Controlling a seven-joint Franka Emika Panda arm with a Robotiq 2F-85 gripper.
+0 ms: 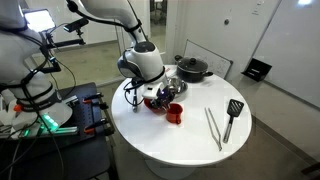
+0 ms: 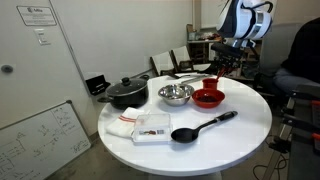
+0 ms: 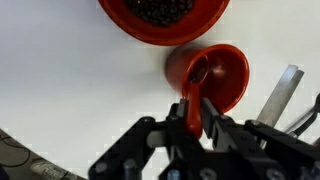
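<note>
In the wrist view, my gripper is shut on a red spoon [image 3: 194, 100], gripping it by the handle. The spoon's head lies over or within the mouth of the red cup [image 3: 238, 62]; its exact depth is hard to judge. Beside the cup is a red bowl [image 3: 155, 33] containing small dark beans [image 3: 161, 9]. The second exterior view shows the cup [image 2: 209, 84] behind the bowl [image 2: 207, 99], with my gripper [image 2: 221, 63] above and slightly to the right of the cup.
A metal bowl [image 2: 177, 94] and a lidded black pot [image 2: 127, 92] stand nearby. A black ladle [image 2: 200, 128], a clear container [image 2: 155, 126] and a white cloth [image 2: 123, 122] lie on the round white table [image 2: 235, 143]. Tongs [image 1: 213, 128] and a black spatula [image 1: 233, 110] occupy another side.
</note>
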